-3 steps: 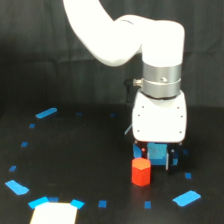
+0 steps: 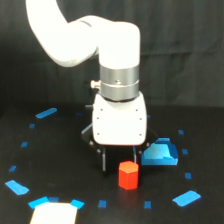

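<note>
A red hexagonal block rests on the black table, just in front of the gripper. My gripper hangs low with its fingers spread apart, and no object shows between them. The red block lies nearer the camera, below the right-hand finger; whether they touch I cannot tell. To the right of the gripper is a light-blue block, its left end close to the white gripper body.
A cream-coloured object is cut off by the bottom edge at the left. Flat blue tape strips and small blue squares mark the table. The left side of the table is otherwise clear.
The arm has swung left, away from over the light-blue block, which now shows more fully. The red block has shifted slightly left and toward the camera.
</note>
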